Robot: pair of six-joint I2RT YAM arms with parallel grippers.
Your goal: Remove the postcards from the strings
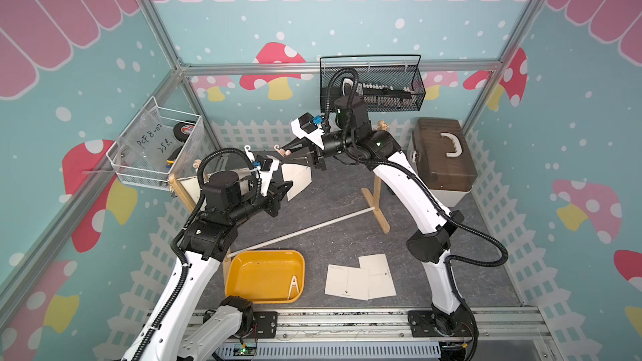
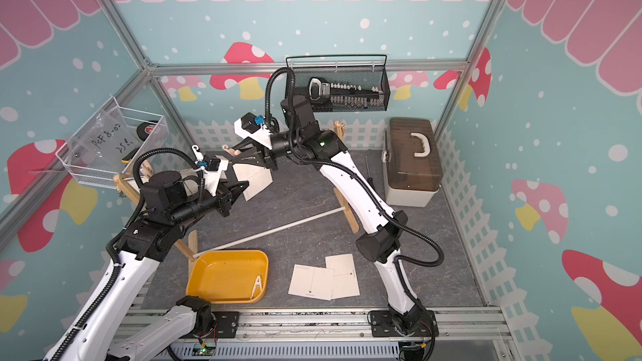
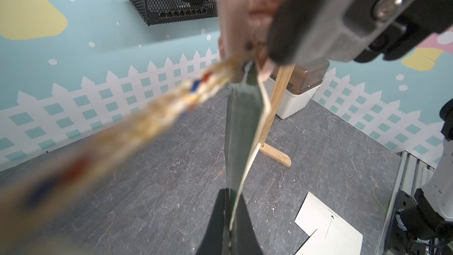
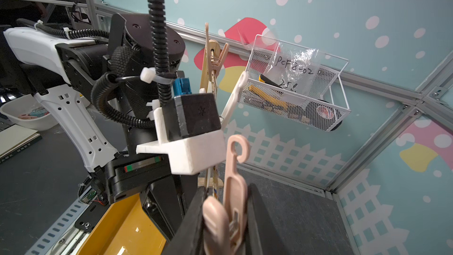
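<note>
A postcard (image 3: pixel 244 127) hangs almost edge-on below the patterned string (image 3: pixel 155 106). My left gripper is shut on its lower edge. In the top left view, part of that card (image 1: pixel 299 177) shows beside the left fingers. A pink clothespin (image 4: pixel 236 184) with a hooked end sits at the card's top; my right gripper has it between its fingers, touching both sides. Whether the clip's mouth still bites the card is blurred in the left wrist view. Two postcards (image 1: pixel 346 281) lie overlapping on the floor at the front.
A yellow tray (image 1: pixel 232 277) with a white clothespin (image 1: pixel 293 285) stands front left. Another white clothespin (image 1: pixel 248 153) is up by the left arm. The wooden stand (image 1: pixel 377 208) spans the middle, its white crossbar (image 1: pixel 304 230) low. A brown-lidded box (image 1: pixel 431 160) is back right.
</note>
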